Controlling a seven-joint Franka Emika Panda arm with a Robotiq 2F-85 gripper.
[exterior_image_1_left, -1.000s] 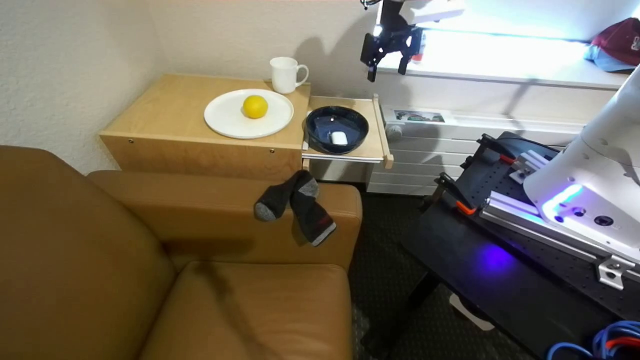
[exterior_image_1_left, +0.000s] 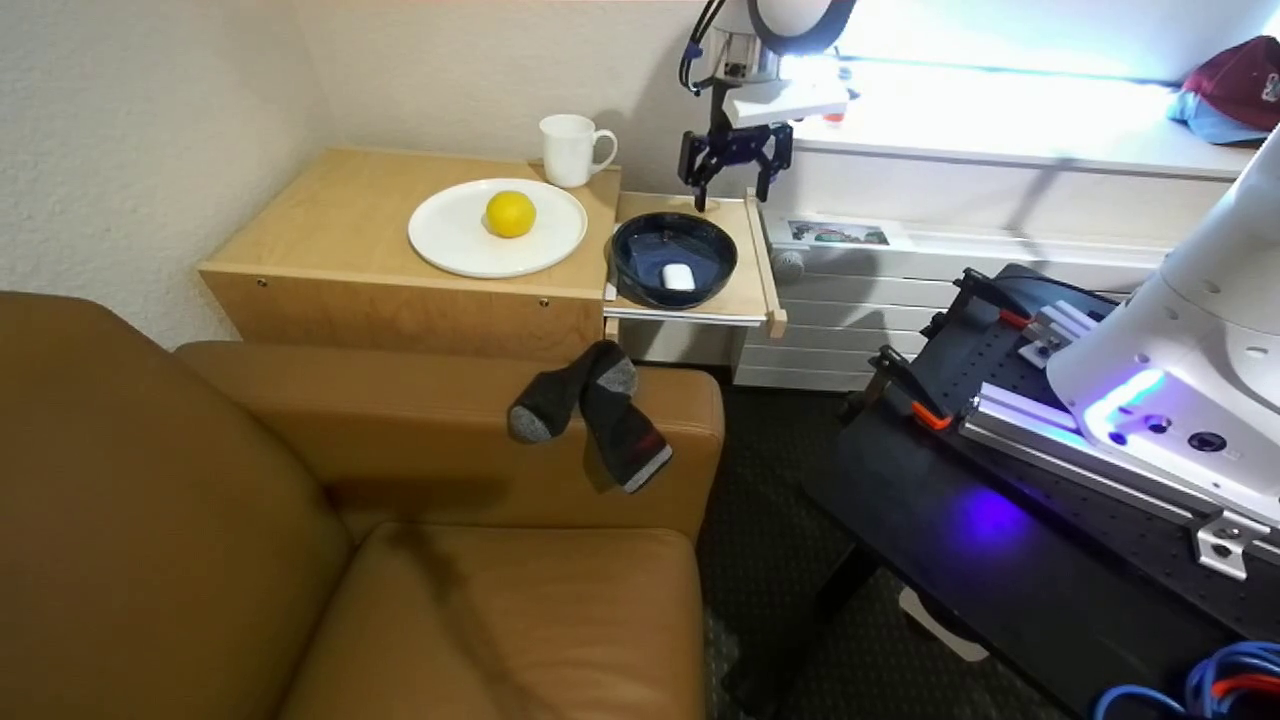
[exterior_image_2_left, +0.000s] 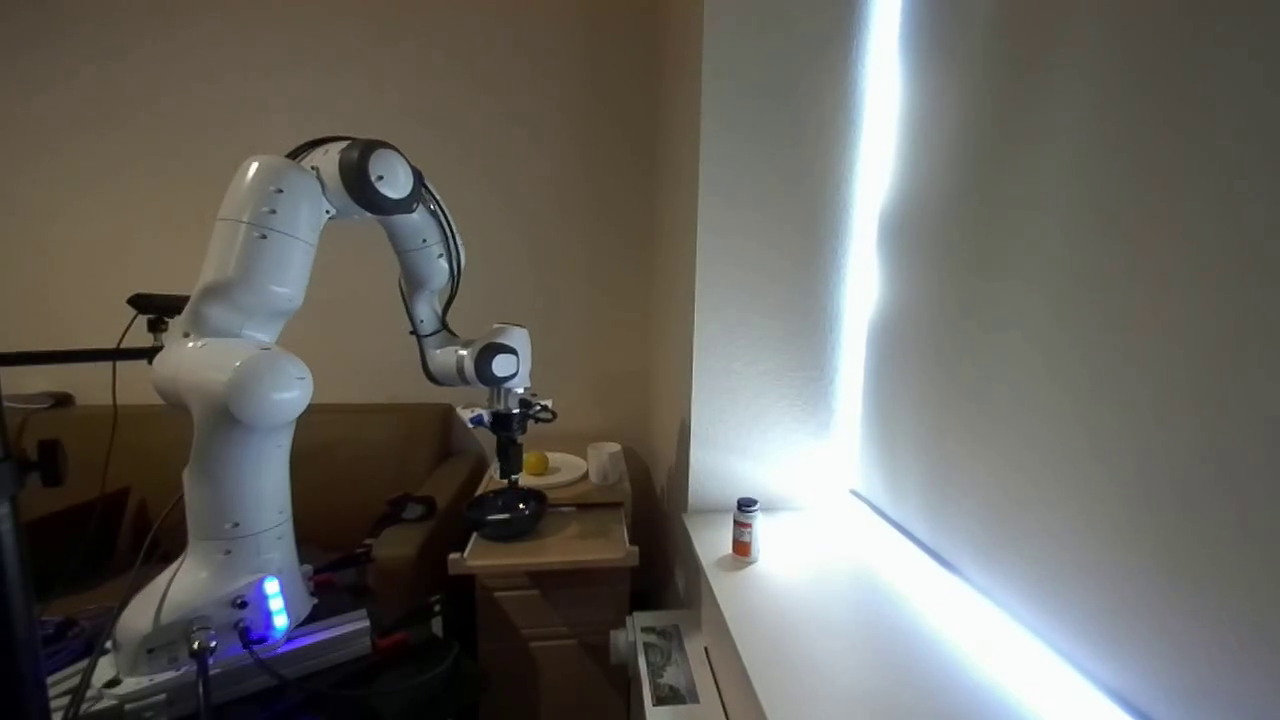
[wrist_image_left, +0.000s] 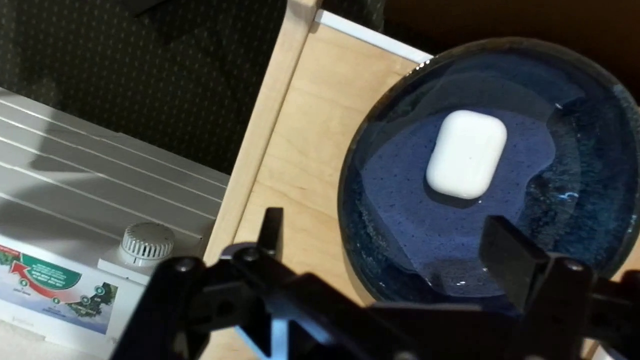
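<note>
A dark blue bowl (exterior_image_1_left: 655, 244) stands on the pulled-out wooden shelf (exterior_image_1_left: 741, 226). Inside it lies a small white rounded case (wrist_image_left: 466, 154), toward one side of the bowl's floor. My gripper (exterior_image_1_left: 735, 198) hangs above the shelf, just behind and over the bowl's far rim. Its two black fingers are spread wide and hold nothing. In the wrist view one fingertip (wrist_image_left: 273, 231) shows over bare wood outside the bowl, while the other overlaps the bowl's interior. From the side, the gripper (exterior_image_2_left: 511, 478) appears low over the bowl (exterior_image_2_left: 505, 514).
Left of the shelf, the cabinet top bears a white plate (exterior_image_1_left: 450, 236) with a yellow ball (exterior_image_1_left: 511, 214) and a white mug (exterior_image_1_left: 567, 151). Dark socks (exterior_image_1_left: 618, 426) drape over the sofa arm. A radiator (exterior_image_1_left: 828, 294) and windowsill lie to the right; a bottle (exterior_image_2_left: 745, 532) stands on the sill.
My gripper has come down and to the left in exterior view 1, closer to the bowl. It remains spread. The bowl, case, plate, ball and mug have not moved.
</note>
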